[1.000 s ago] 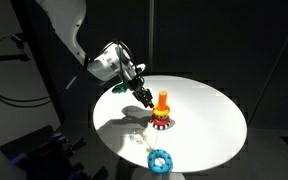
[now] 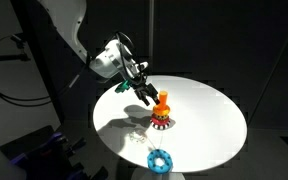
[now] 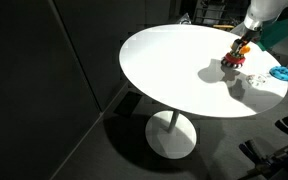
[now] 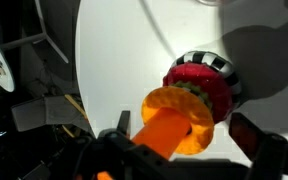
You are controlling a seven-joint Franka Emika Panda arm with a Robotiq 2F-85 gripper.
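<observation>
A toy stack stands on the white table, its red base (image 4: 201,82) edged in black-and-white check under an orange-yellow ring (image 4: 189,105). An orange cylinder (image 4: 162,132) rises from the ring toward the camera in the wrist view. My gripper is open, with fingers (image 4: 254,137) on both sides of the stack's top in that view. In exterior view 1 the gripper (image 2: 147,95) is beside the orange cylinder (image 2: 163,98), on its left. Whether either finger touches it I cannot tell.
A blue ring (image 2: 160,161) lies by the near table edge. A pale, partly see-through item (image 2: 137,136) rests left of the stack. The white table (image 2: 209,115) is clear on the right in exterior view 1.
My gripper has shifted slightly right, closer to the orange cylinder. The stack's base and the blue ring stay in place.
</observation>
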